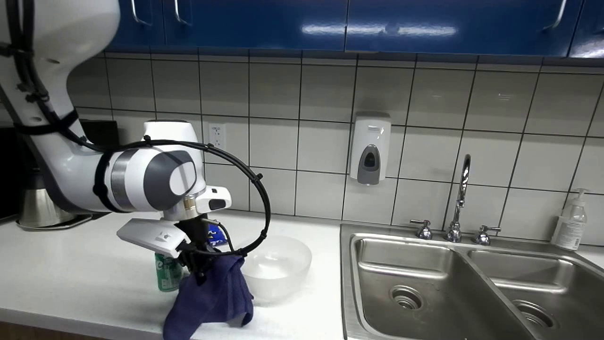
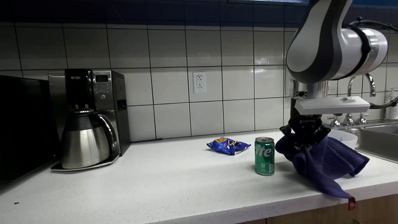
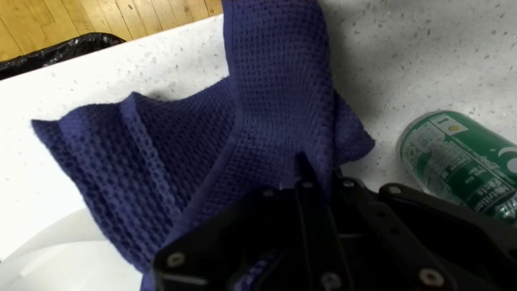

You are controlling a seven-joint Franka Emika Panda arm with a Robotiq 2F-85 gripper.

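A dark blue woven cloth (image 1: 218, 294) hangs bunched from my gripper (image 2: 306, 146), which is shut on it. In exterior view 2 the cloth drapes onto the counter, and a corner with a red tag (image 2: 351, 203) droops over the front edge. Seen from the wrist, the cloth (image 3: 281, 97) spreads under the fingers and reaches past the counter's edge. The fingertips are partly covered by its folds. Beside the gripper stands a green soda can (image 2: 264, 156), upright and apart from the fingers.
A translucent white bowl (image 1: 277, 269) is close behind the cloth. Toward the wall lies a blue snack bag (image 2: 228, 145). The sink (image 1: 407, 272) is at the right, and a coffee maker (image 2: 89, 119) stands far left. Between coffee maker and can the counter (image 2: 168, 179) is clear but for the snack bag.
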